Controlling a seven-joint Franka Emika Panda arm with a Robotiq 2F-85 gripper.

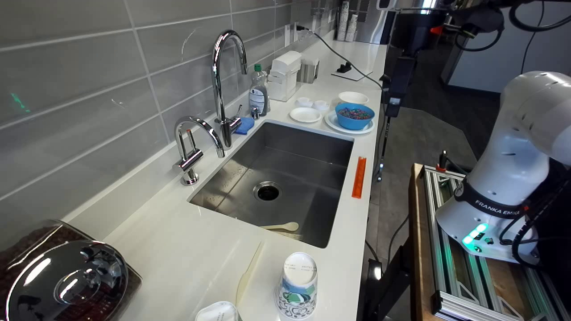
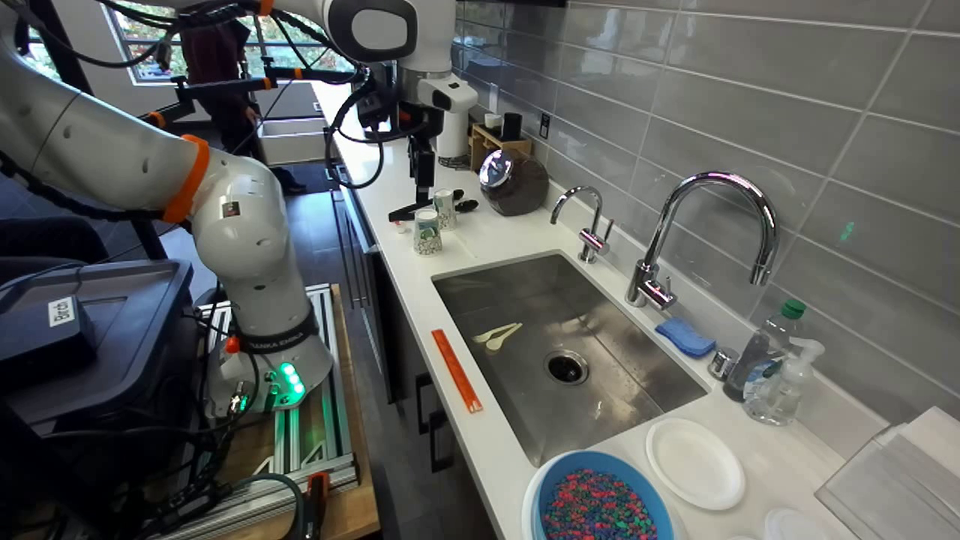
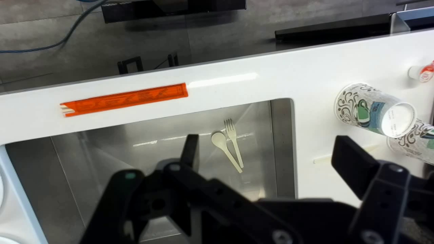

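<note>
My gripper is open in the wrist view, its black fingers point(image 3: 190, 151) wide apart and nothing held between them. Below the gap, a cream spoon point(image 3: 220, 141) and a cream fork point(image 3: 231, 132) lie side by side in the steel sink point(image 3: 175, 148). A cream knife point(image 1: 248, 273) rests on the counter beside two upside-down patterned paper cups point(image 1: 297, 289). Along the sink's front rim lies an orange chopstick packet point(image 3: 126, 100). The second exterior view has the arm hanging over the counter near the cups, its fingers hard to make out there.
Two chrome faucets point(image 1: 218, 80) rise behind the sink. A blue bowl of colourful bits point(image 2: 549, 504), white plates point(image 2: 694, 463) and soap bottles point(image 2: 763, 349) occupy one end; a dark jar point(image 2: 514, 184) stands beyond the other. A blue sponge point(image 2: 685, 337) sits by the tall faucet.
</note>
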